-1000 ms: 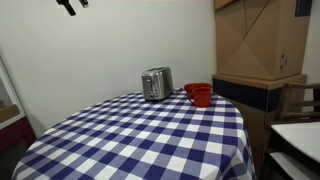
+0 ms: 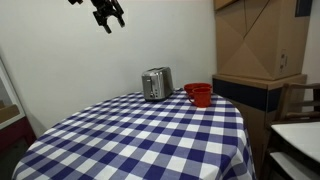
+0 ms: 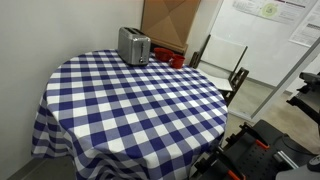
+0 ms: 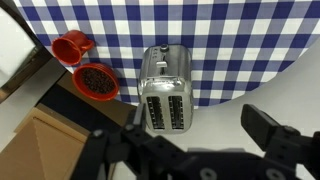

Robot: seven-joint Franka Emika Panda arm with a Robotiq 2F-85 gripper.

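High above the table, near the top of exterior view 1, my gripper point(image 2: 115, 25) is open, its fingers apart and nothing between them. A silver toaster point(image 2: 157, 84) stands upright at the back of the table; the wrist view shows the toaster point(image 4: 167, 88) from above, with two dark slots. Beside it are a red mug point(image 2: 202, 95) and a red bowl point(image 4: 95, 81) holding small dark pieces. The mug point(image 4: 72, 47) appears at the upper left in the wrist view. In that view the dark fingers spread at the lower left and right, well above the toaster.
A blue-and-white checked cloth covers the table point(image 2: 130, 140), whose front and middle are clear. Cardboard boxes point(image 2: 258, 40) are stacked behind the mug. A chair point(image 3: 222, 68) stands past the table's far right edge. Dark equipment point(image 3: 265, 150) occupies the lower right.
In exterior view 1 my gripper has moved right and somewhat lower, from the top left toward the toaster. The toaster, mug and bowl have stayed in place.
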